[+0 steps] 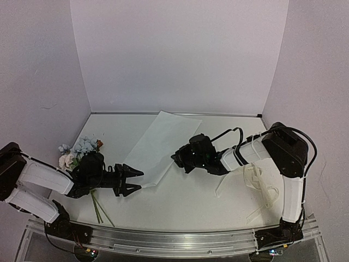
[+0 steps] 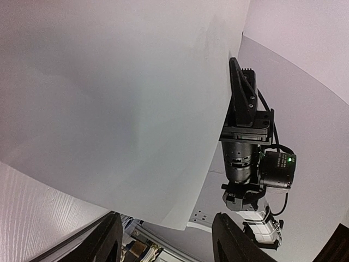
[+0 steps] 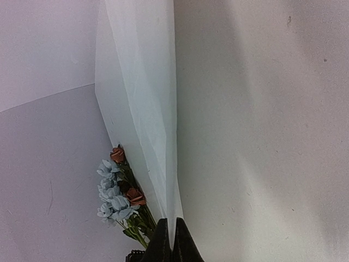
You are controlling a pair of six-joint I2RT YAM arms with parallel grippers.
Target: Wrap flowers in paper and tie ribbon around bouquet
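Observation:
A white sheet of wrapping paper is raised off the table near the middle. My right gripper is shut on its edge, with the paper rising from between the fingertips. To the left, my left gripper stands open at the paper's near-left corner; in the left wrist view the corner sits between its fingertips. The bouquet of blue, white and rust flowers lies at the left, partly hidden under the left arm, its green stems pointing toward the front edge.
A loose cream ribbon lies in loops at the right, partly behind the right arm. The front middle of the table is clear. Walls close in the back and sides, and a metal rail runs along the front.

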